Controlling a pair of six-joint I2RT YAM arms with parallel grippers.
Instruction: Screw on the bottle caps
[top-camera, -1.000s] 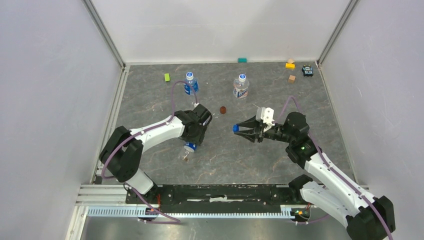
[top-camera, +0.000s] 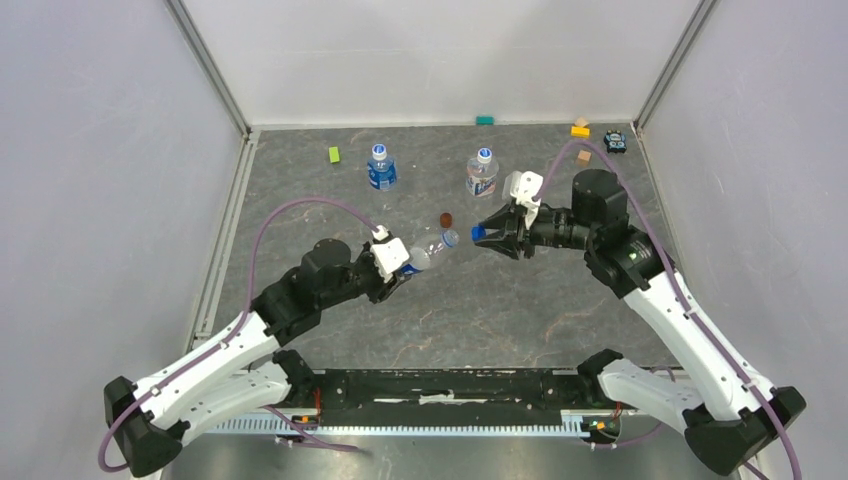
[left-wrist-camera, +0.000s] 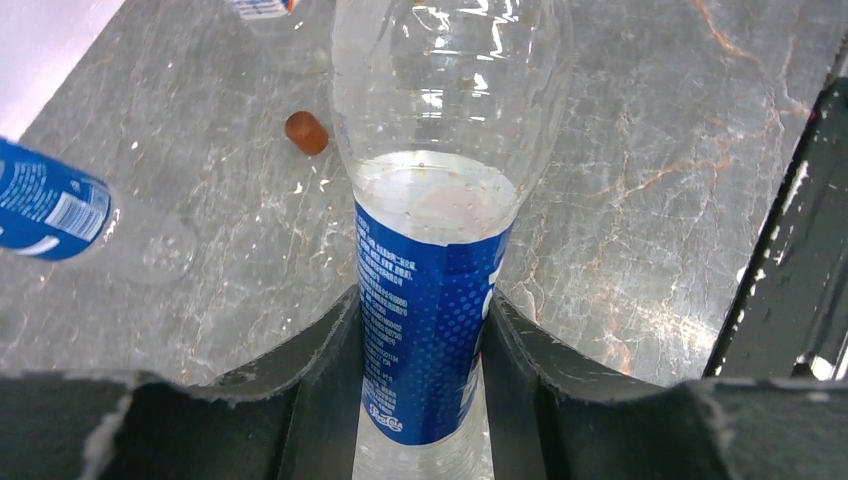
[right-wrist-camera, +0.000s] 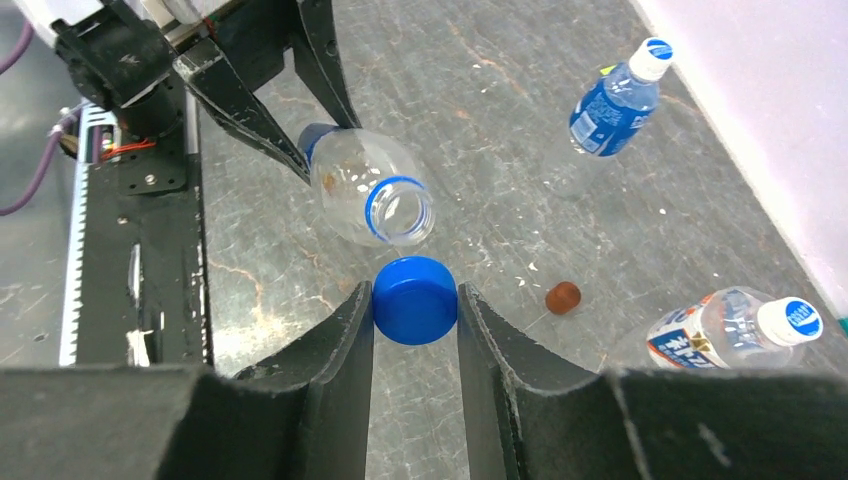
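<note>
My left gripper (top-camera: 396, 275) is shut on an uncapped plastic bottle (top-camera: 432, 250) with a blue label (left-wrist-camera: 425, 330), held tilted with its mouth toward my right gripper. That open neck (right-wrist-camera: 400, 210) faces the right wrist camera. My right gripper (top-camera: 484, 233) is shut on a blue cap (right-wrist-camera: 414, 300), a short distance to the right of the bottle's mouth. Two capped bottles stand at the back: a blue-labelled one (top-camera: 381, 170) and another with a white, red and blue label (top-camera: 481, 175).
A brown round piece (top-camera: 446, 219) lies midfloor. Small blocks (top-camera: 334, 155) and a toy car (top-camera: 615, 142) sit near the back and sides. Walls enclose the grey surface (top-camera: 540, 310); the front middle is clear.
The left arm has swung up and out, tilting the held bottle toward the right gripper. The right gripper, with the cap, has risen and shifted slightly toward the back.
</note>
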